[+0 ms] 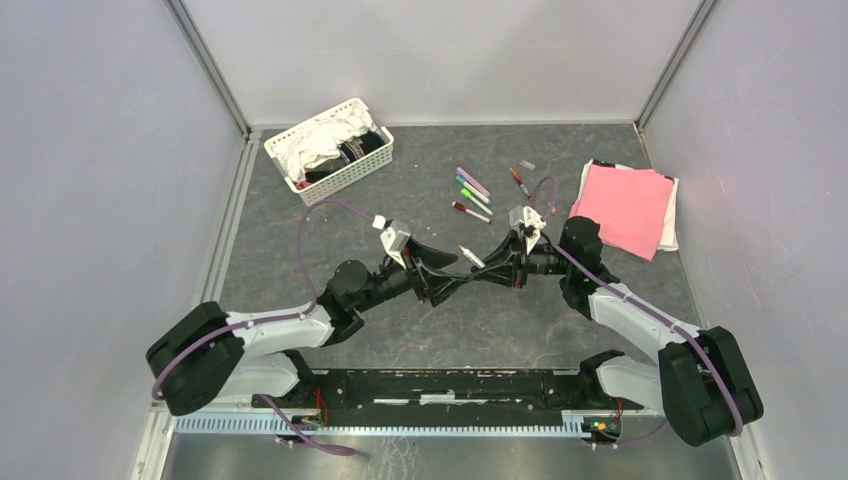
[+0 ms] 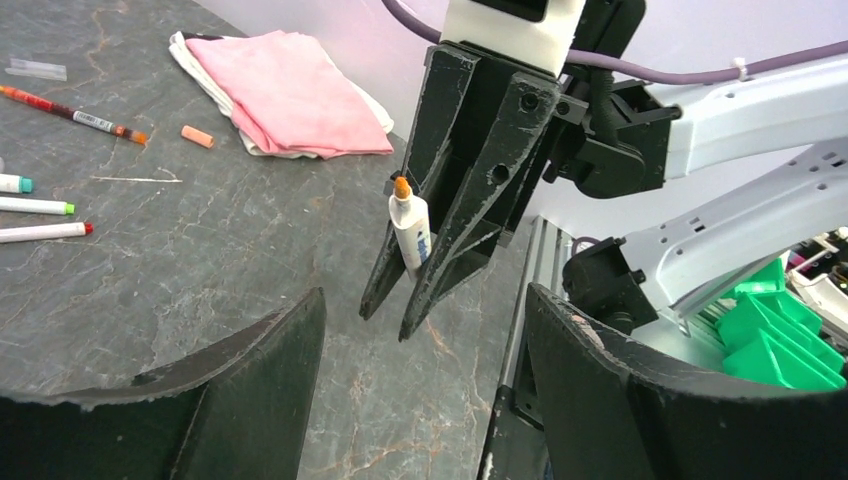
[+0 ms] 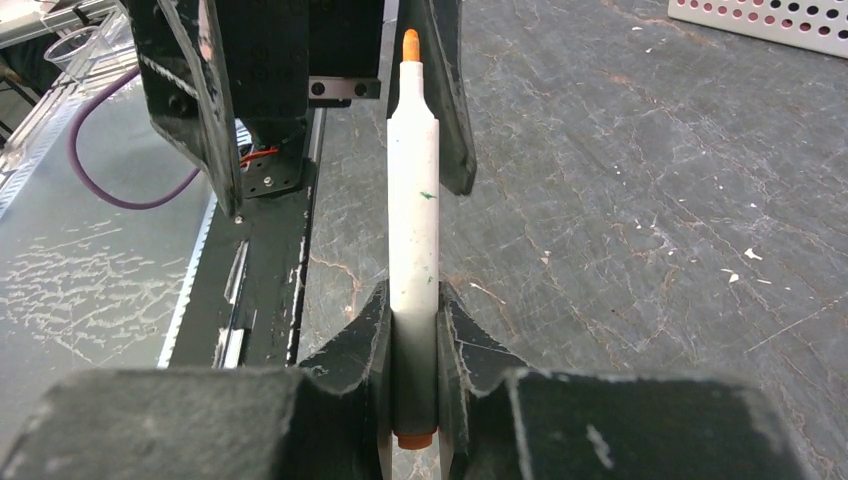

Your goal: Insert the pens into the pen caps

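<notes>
In my right gripper is a white pen with an orange tip, pointing toward my left gripper. My right gripper is shut on its rear end. My left gripper stands open just short of the pen, its fingers apart from it. An orange cap lies on the table near a red-orange pen. Several other coloured pens lie behind the grippers.
A white basket with cloth sits at the back left. Folded pink and white cloths lie at the right. The table front between the arms is clear.
</notes>
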